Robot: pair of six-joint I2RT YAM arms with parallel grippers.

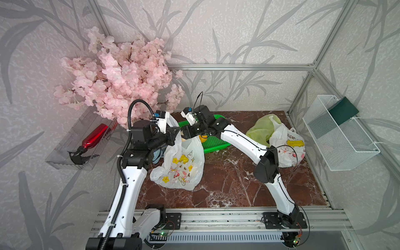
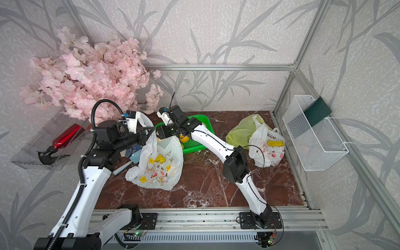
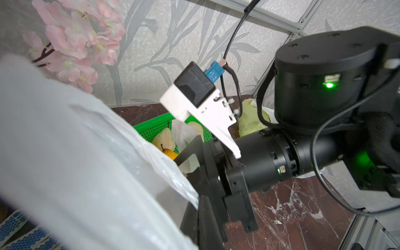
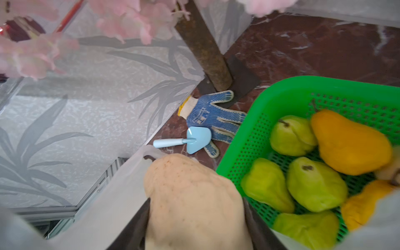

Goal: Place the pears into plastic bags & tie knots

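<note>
A white plastic bag (image 1: 177, 173) with yellow and red prints hangs from my left gripper (image 1: 172, 134), its lower part on the table. In the left wrist view the bag's edge (image 3: 183, 189) runs between the shut fingers. My right gripper (image 1: 186, 131) is shut on a pale, cream pear (image 4: 191, 195), at the bag's mouth; white plastic shows on both sides of it in the right wrist view. The green basket (image 4: 264, 108) beside it holds green pears (image 4: 316, 183) and orange-yellow pears (image 4: 348, 141).
At the right stand a yellow-green bag (image 1: 262, 129) and a white printed bag (image 1: 287, 148). A blue glove (image 4: 212, 114) and a small trowel (image 4: 198, 139) lie left of the basket. Pink blossoms (image 1: 120, 75) overhang the back left. The table's front middle is clear.
</note>
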